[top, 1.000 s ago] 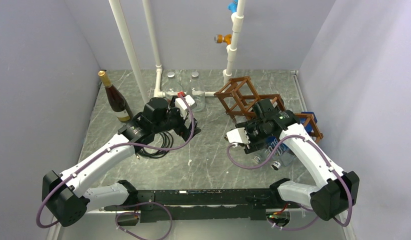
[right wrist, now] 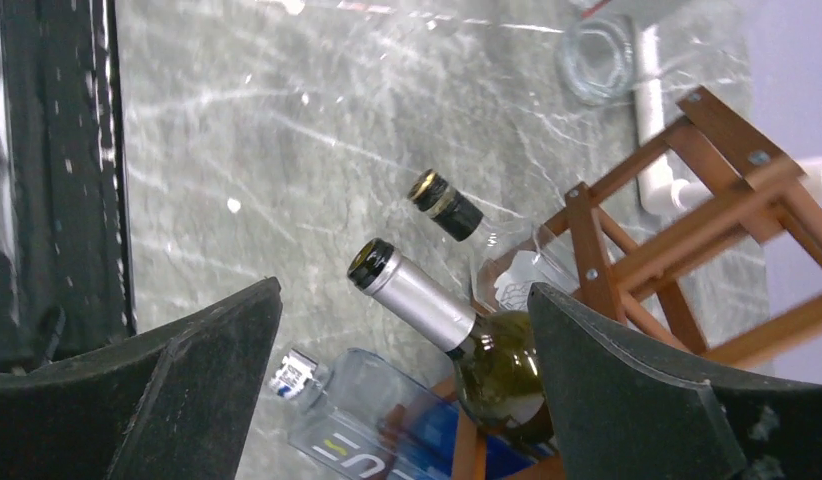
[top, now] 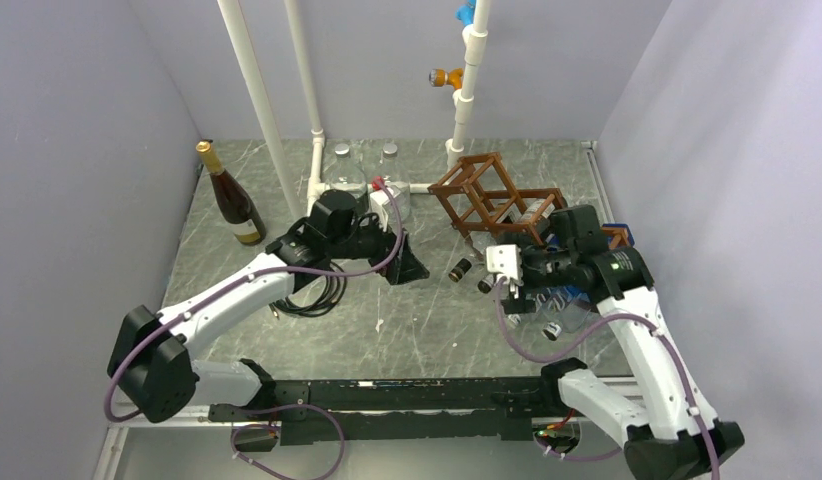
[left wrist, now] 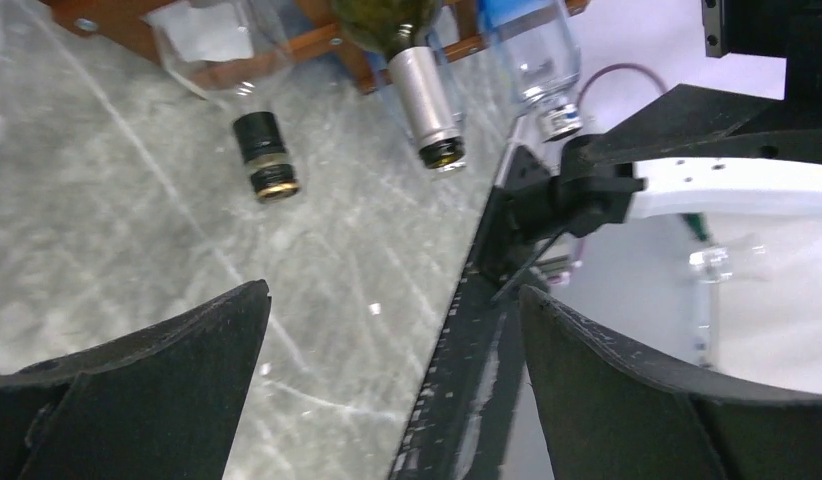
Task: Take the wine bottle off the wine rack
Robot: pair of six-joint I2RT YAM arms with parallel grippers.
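Observation:
The wooden rack (top: 467, 182) sits at the right, holding bottles. A green wine bottle (right wrist: 487, 360) with silver neck lies in it, between a clear black-capped bottle (left wrist: 227, 60) and a blue bottle (right wrist: 367, 410). My right gripper is over the green bottle, fingers apart, nothing clearly held. My left gripper is open and empty, over the middle counter left of the rack, facing the bottle necks.
A brown gold-topped bottle (top: 232, 205) stands at the left, near a coiled hose (top: 307, 308). Clear jars and white pipes line the back. The front middle counter (top: 407, 330) is clear.
My left gripper has moved right and slightly forward. My right arm has moved right, uncovering bottle necks at the rack in the top view.

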